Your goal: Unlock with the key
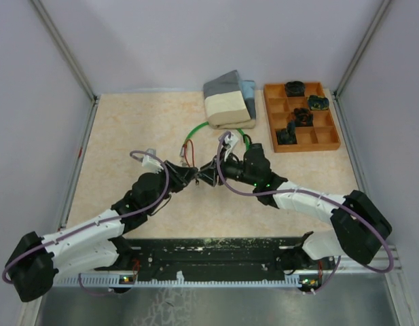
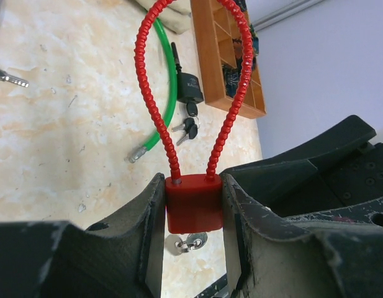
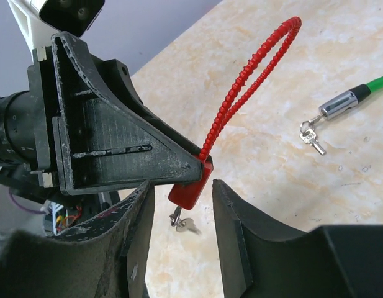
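Observation:
A red lock [image 2: 193,202] with a looped red cable stands upright in my left gripper, which is shut on it. Beneath the lock hangs a small key, partly hidden in the left wrist view. My right gripper is open, its fingertips close by the lock's lower end. A silver cylinder on a green cable [image 3: 341,103] lies on the table with keys [image 3: 312,138] at its end. A black padlock [image 2: 189,87] with more keys [image 2: 186,130] lies farther back.
A wooden compartment box [image 1: 314,136] holding dark items sits at the back right, beside a folded grey and cream cloth [image 1: 226,109]. The table's front edge is below both arms, and its left side is clear.

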